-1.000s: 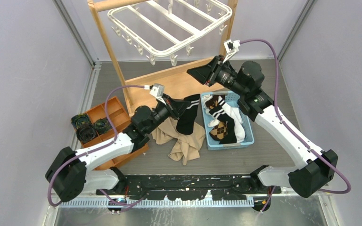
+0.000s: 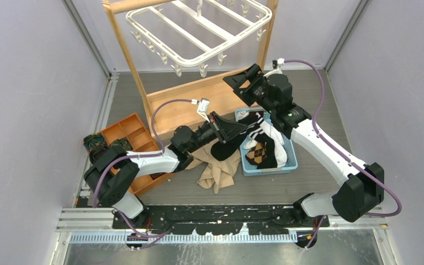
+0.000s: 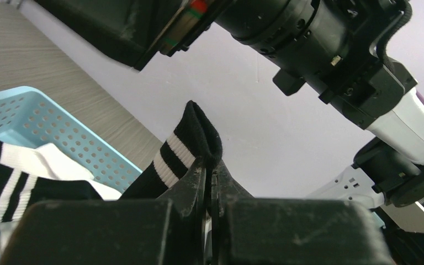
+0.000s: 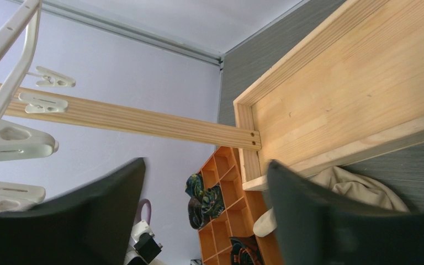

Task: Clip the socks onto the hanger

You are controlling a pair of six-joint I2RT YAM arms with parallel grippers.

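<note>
A black sock with white stripes (image 3: 178,153) is pinched at its cuff by my left gripper, which is shut on it. In the top view the sock's black foot (image 2: 224,149) hangs beneath that gripper, between the basket and the beige cloth. My right gripper (image 2: 237,86) stands part open above the wooden frame's base, nothing between its fingers. The white hanger (image 2: 183,59) is above and to the left of it, with clips (image 2: 203,70) along its rim. In the right wrist view, several white clips (image 4: 15,138) show at the left edge.
A blue basket (image 2: 293,160) holds more socks, striped, white and argyle. Beige cloth (image 2: 219,172) lies beside it. An orange compartment tray (image 2: 122,130) with dark rolled items stands at left. The wooden post (image 2: 130,55) rises beside the hanger.
My left gripper has moved right with the striped sock, towards the basket. The right gripper's fingers have opened, and its arm has shifted slightly.
</note>
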